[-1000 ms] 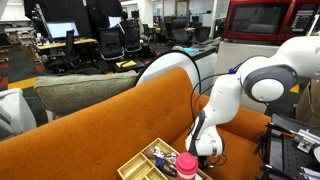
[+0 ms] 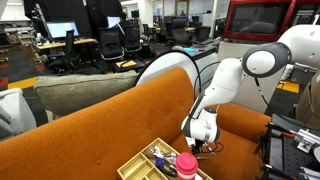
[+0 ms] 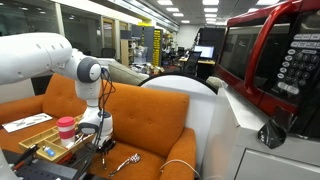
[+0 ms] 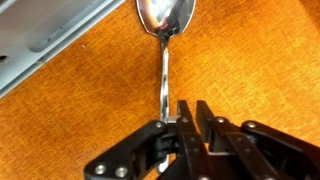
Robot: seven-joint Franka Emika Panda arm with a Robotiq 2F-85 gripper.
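Observation:
A metal spoon (image 4: 165,70) lies on the orange couch seat, its bowl at the top of the wrist view. Its handle runs straight down, passing left of my fingertips and partly behind the gripper. My gripper has its dark fingers close together; only a narrow gap shows, and I make out nothing in it. The handle looks beside the fingers, not between them. In exterior view 1 the gripper (image 2: 203,149) hangs low over the seat at the right of the tray, its fingertips hard to make out.
A wooden tray (image 2: 129,167) with several small items stands left of the arm. The pink-red cup (image 2: 187,164) with a white part is close by. A grey-white edge (image 4: 50,35) fills the wrist view's upper left. Shiny utensils (image 3: 125,162) lie on the seat.
The gripper has risen slightly from the seat over the last second, and more of the seat shows beneath it. The tray and the cup stay where they were.

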